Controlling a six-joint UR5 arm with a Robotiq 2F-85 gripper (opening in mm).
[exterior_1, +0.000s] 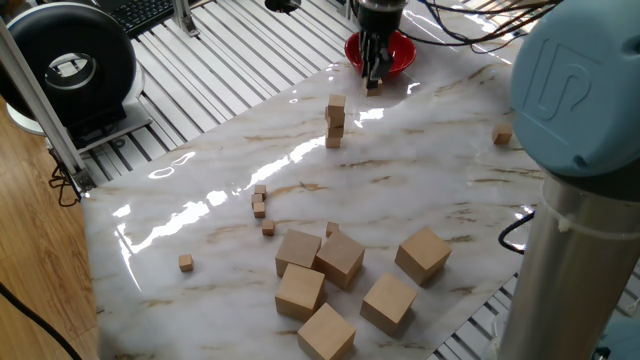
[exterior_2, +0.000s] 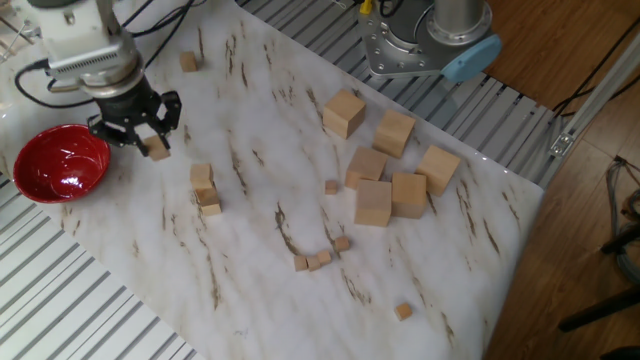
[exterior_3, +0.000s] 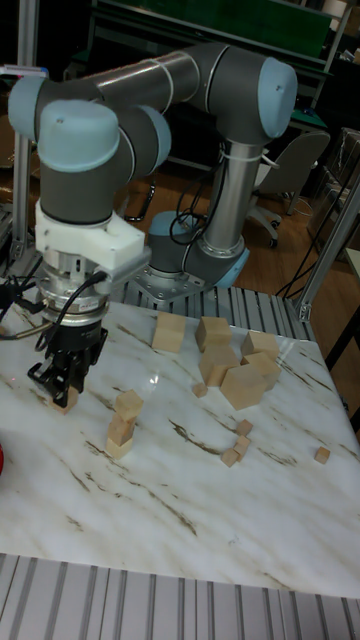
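My gripper (exterior_2: 152, 138) is shut on a small wooden block (exterior_2: 157, 151), which sticks out below the fingers. In exterior view 1 the gripper (exterior_1: 373, 80) is in front of the red bowl (exterior_1: 403, 52) and hides part of it. From exterior view 2, the held block lies just right of the bowl (exterior_2: 60, 170), outside its rim. A small stack of wooden blocks (exterior_2: 205, 188) stands close by; in exterior view 3 it is to the right of the gripper (exterior_3: 66, 389). How high the held block is above the table is hard to tell.
Several large wooden cubes (exterior_2: 373, 203) are grouped toward the robot base. Small cubes (exterior_2: 313, 262) lie in a short row, with a lone one (exterior_2: 403, 311) farther off. Another single block (exterior_2: 189, 62) sits behind the gripper. Marble table between stack and small cubes is clear.
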